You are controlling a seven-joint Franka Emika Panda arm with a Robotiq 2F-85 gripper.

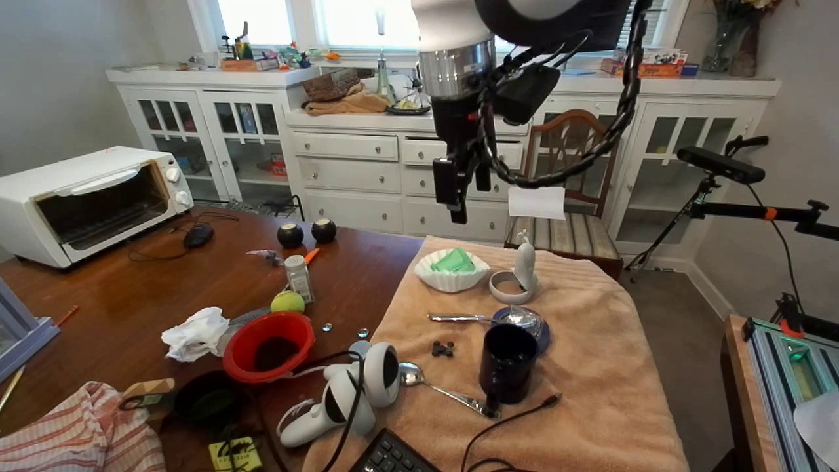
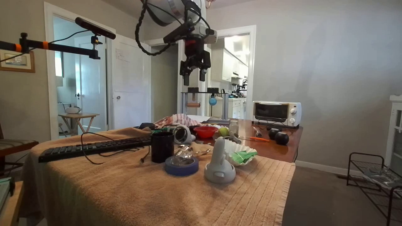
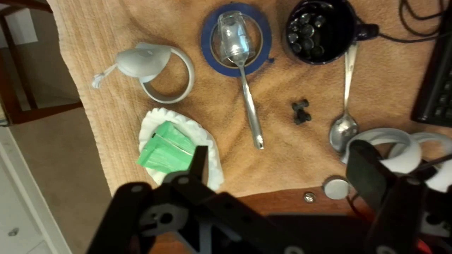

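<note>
My gripper [image 2: 194, 80] hangs high above the table, its fingers apart with nothing between them. Wide open fingers also show along the bottom of the wrist view. A spoon [image 3: 250, 101] lies with its bowl end over a clear glass [image 3: 232, 37], which lies inside a blue tape roll [image 3: 207, 36]. Beside it stands a dark mug [image 3: 356, 31] holding several clear glass pieces. A second spoon [image 3: 347, 84] rests on the towel by the mug. A green packet [image 3: 169, 148] sits in a white fluted dish [image 3: 207, 141], partly covered by one finger in the wrist view.
White controllers [image 1: 381, 373] and a keyboard [image 2: 98, 148] lie on the tan towel [image 1: 582, 409]. One ringed controller [image 2: 218, 165] stands near the dish. A red bowl [image 1: 297, 322], a tennis ball [image 1: 288, 302] and a toaster oven [image 1: 102, 200] occupy the wooden table.
</note>
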